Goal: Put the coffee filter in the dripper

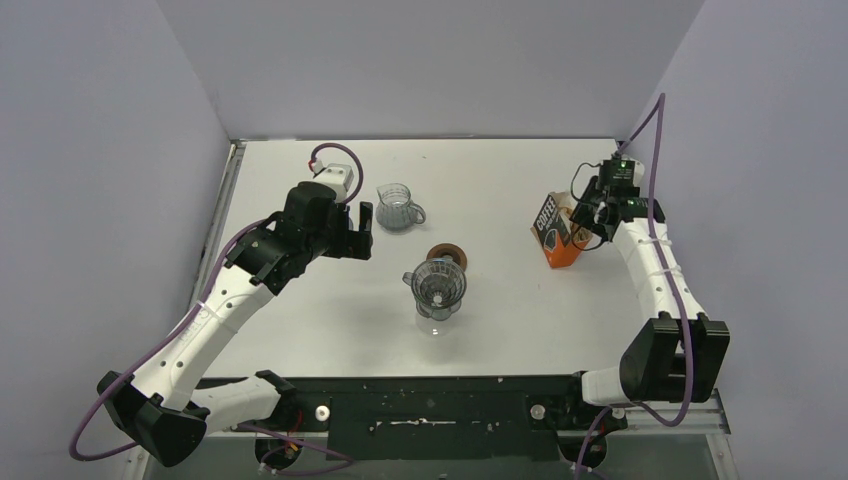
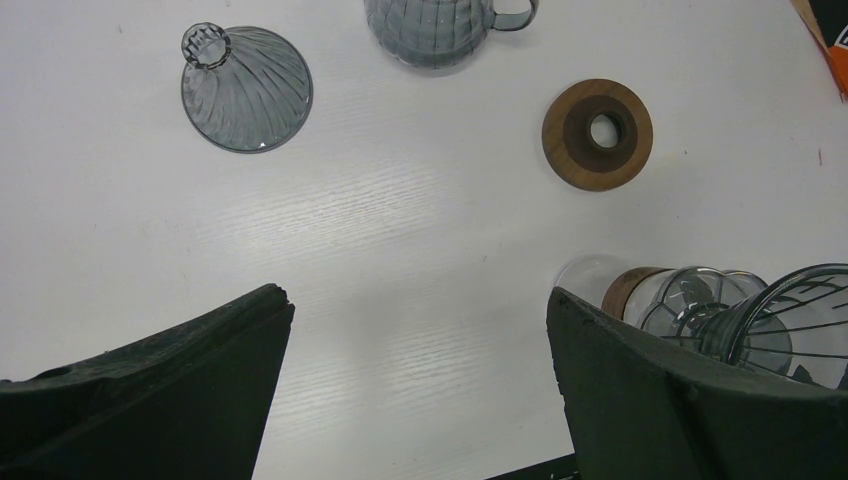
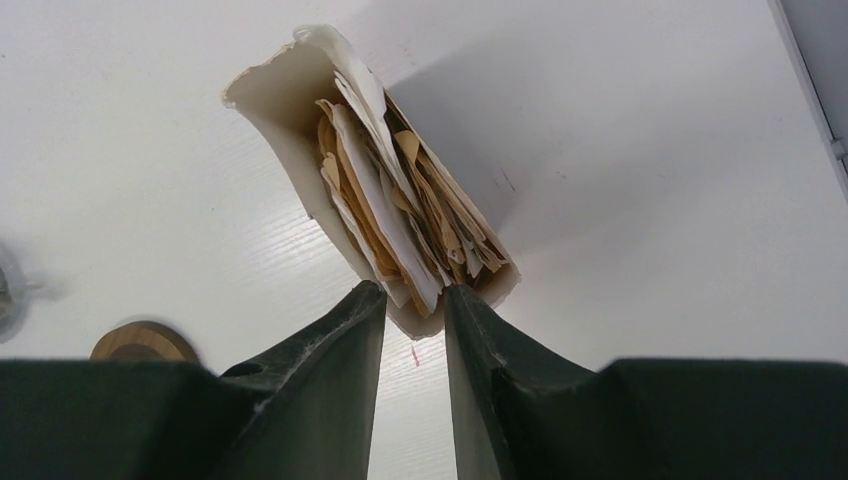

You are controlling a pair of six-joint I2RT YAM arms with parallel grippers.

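Observation:
An orange and black box [image 1: 562, 240] stands open on the right of the table. Inside it, in the right wrist view, several brown and white paper filters [image 3: 410, 210] are packed upright. My right gripper is over the box's near end, its fingertips parted by a narrow gap with nothing held between them. The ribbed clear dripper [image 1: 440, 284] sits on a glass stand in the middle of the table, and no paper shows in it. To the left my left gripper is wide open above bare table.
A glass jug [image 1: 398, 210] stands behind the dripper. A wooden ring [image 2: 598, 135] lies just behind the dripper, and a ribbed glass cone [image 2: 250, 90] rests left of the jug. Bare tabletop lies between dripper and box.

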